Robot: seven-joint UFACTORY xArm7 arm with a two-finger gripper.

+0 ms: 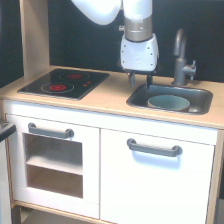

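Observation:
A white gripper [140,82] hangs down from my arm, over the left back part of the sink. Its two dark fingers stand apart, and nothing shows between them. A grey-green bowl or dish [168,103] lies in the sink [202,100], in front of the gripper and to its right. The fingers are small in view, so how close their tips come to the sink's rim is hard to tell.
A dark faucet [180,62] rises behind the sink. To the left, a black cooktop [64,83] with red rings is bare. The wooden counter [108,92] between the cooktop and the sink is clear. Below, the left cabinet has an oven-like window; the right has a white door [145,180].

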